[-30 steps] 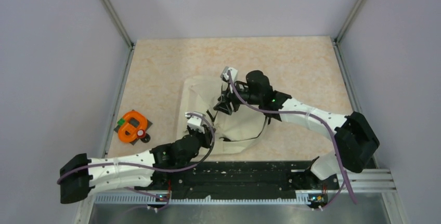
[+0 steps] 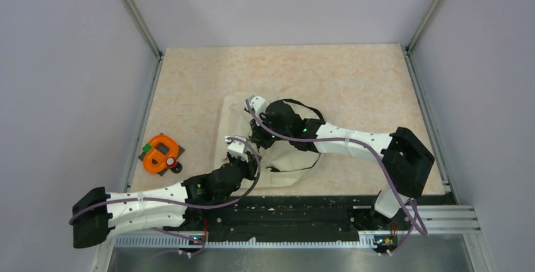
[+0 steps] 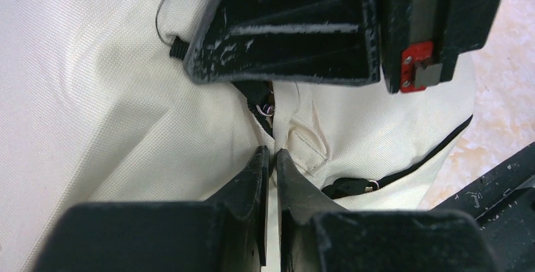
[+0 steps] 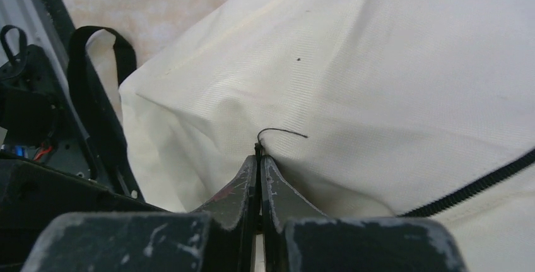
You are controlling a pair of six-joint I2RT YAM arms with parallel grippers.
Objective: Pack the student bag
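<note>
The cream bag (image 2: 290, 158) lies on the table under both arms, its fabric rumpled. In the left wrist view my left gripper is shut on a narrow fold of the cream fabric (image 3: 287, 105). Just above this fold a metal ring or slider (image 3: 267, 109) sits on a black strip. My right gripper is shut low over the bag, and a thin black tab end (image 4: 258, 149) with a loose thread shows right at its fingertips. How firmly the tab is held cannot be told.
An orange holder (image 2: 161, 154) with a green piece stands at the left of the table. A black strap (image 4: 88, 89) lies by the bag's edge in the right wrist view. The back of the table and its right side are bare.
My right arm has moved left and slightly toward the front, bringing its gripper down close to the left one. My left arm and the orange holder have stayed put.
</note>
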